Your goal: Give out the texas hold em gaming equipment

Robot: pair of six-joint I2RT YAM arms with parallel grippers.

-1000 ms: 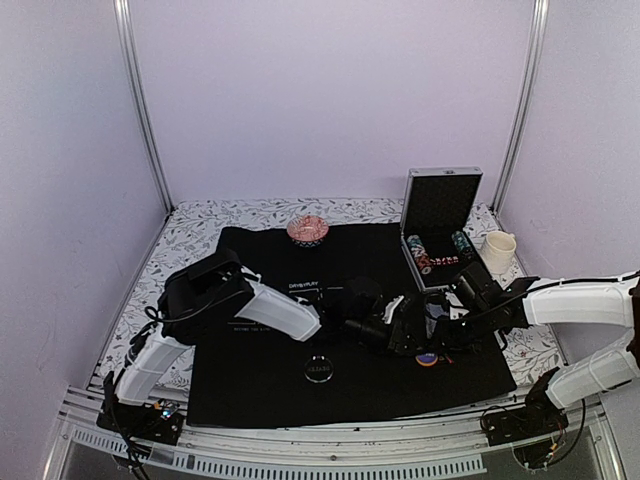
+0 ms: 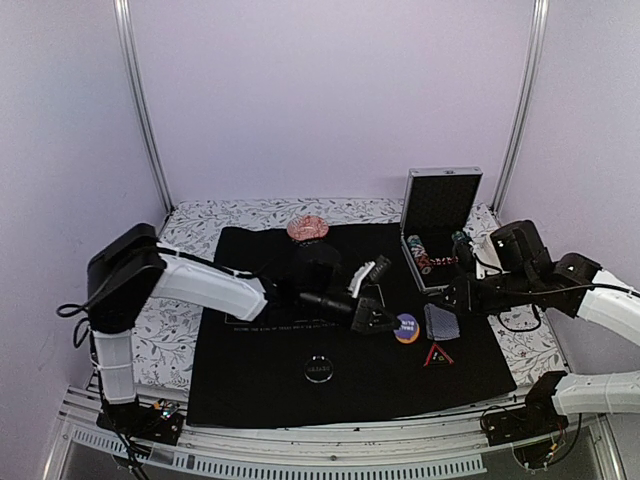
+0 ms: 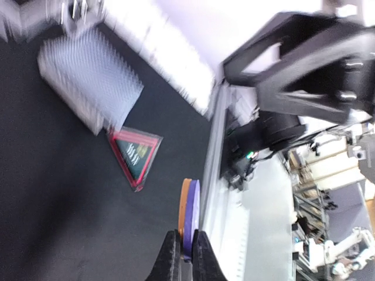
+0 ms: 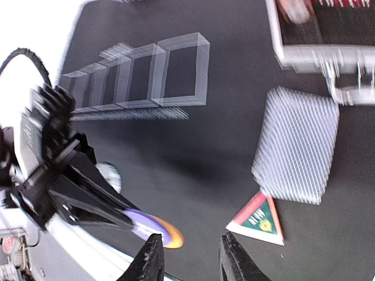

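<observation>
My left gripper (image 2: 385, 318) is shut on a round purple-and-orange button (image 2: 406, 329), held on edge between its fingertips. My right gripper is part open, nothing between its fingers, above the black mat at the right. A triangular marker (image 2: 437, 355) lies on the mat near a pale blue card stack (image 2: 441, 321), seen also in both wrist views. A black round button (image 2: 318, 369) lies at front centre. The open chip case (image 2: 440, 196) stands at back right with chips (image 2: 420, 252) inside.
A pink bowl (image 2: 307, 226) sits at the back middle. A white cup is mostly hidden behind my right arm. Printed card boxes (image 4: 181, 69) mark the mat's middle. The mat's front left is clear.
Both arms have risen and moved apart; my left gripper carries the purple-and-orange button up and leftward, uncovering the cards and triangular marker.
</observation>
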